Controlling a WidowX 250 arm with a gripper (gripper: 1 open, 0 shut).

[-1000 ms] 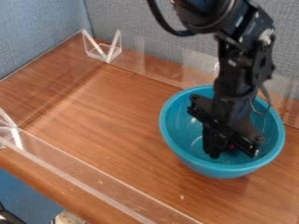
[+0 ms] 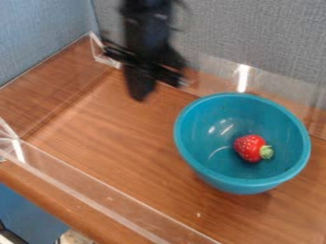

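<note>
A strawberry (image 2: pixel 253 148) lies inside the teal bowl (image 2: pixel 204 143), right of its middle, on the wooden surface at the right. My gripper (image 2: pixel 139 76) hangs above the wooden surface, up and to the left of the bowl, apart from it. It is dark and motion-blurred, so how its fingers stand and whether anything is between them cannot be made out.
The wooden surface (image 2: pixel 109 143) is clear left of the bowl. Transparent low walls run along its edges, and grey padded walls stand behind and at the left.
My gripper has risen out of the bowl and moved up and to the left. The strawberry, hidden behind it before, now shows in the bowl.
</note>
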